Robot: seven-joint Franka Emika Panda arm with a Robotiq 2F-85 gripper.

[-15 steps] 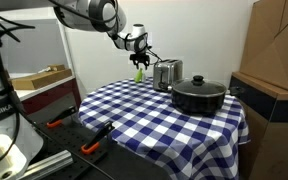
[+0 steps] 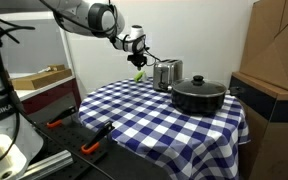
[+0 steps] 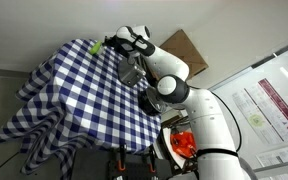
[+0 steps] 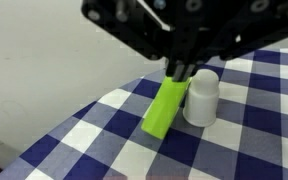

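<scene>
A bright green block-like object (image 4: 165, 108) stands on the blue-and-white checked cloth, tilted in the wrist view. Close beside it is a small white rounded object (image 4: 201, 98). My gripper is over the top end of the green object, its dark fingers shut with nothing seen between them. Whether the fingertips touch the green object cannot be told. At the far end of the table, the green object (image 2: 139, 75) shows just below my gripper (image 2: 140, 63). From the other side, the green object (image 3: 96, 48) lies left of the gripper.
A silver toaster (image 2: 167, 74) stands right of the gripper, with a black lidded pot (image 2: 198, 95) nearer the front. The checked cloth (image 2: 134, 115) is clear across the middle and front. A wooden box (image 2: 41, 78) sits off to the left.
My gripper has come down slightly, and less of the green object shows beneath it in exterior view 1. The toaster and pot have stayed put.
</scene>
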